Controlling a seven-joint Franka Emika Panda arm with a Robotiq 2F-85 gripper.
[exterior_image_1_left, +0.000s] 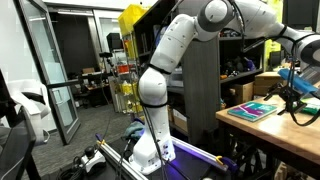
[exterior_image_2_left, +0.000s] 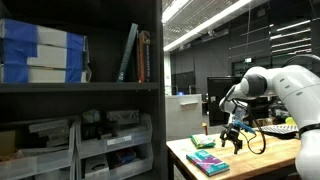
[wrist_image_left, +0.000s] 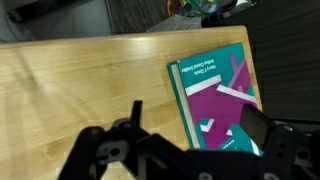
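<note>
My gripper is open above the wooden table, with its black fingers (wrist_image_left: 126, 130) spread wide and nothing held. Below it in the wrist view lies a teal and purple book (wrist_image_left: 215, 92), flat, with its pale page edges facing left and white lettering on its cover. The right finger overlaps the book's lower corner in that view. In the first exterior view the book (exterior_image_1_left: 250, 110) rests near the table's left edge, and the gripper (exterior_image_1_left: 292, 112) hovers to the right of it. The second exterior view also shows the book (exterior_image_2_left: 207, 162) at the table's near edge.
The wooden table (wrist_image_left: 60, 100) is bare left of the book. A cardboard box (exterior_image_1_left: 243, 93) stands behind the book in the first exterior view. Dark shelving with books (exterior_image_2_left: 45, 50) and clear plastic bins (exterior_image_2_left: 110, 155) fills the left of the second exterior view.
</note>
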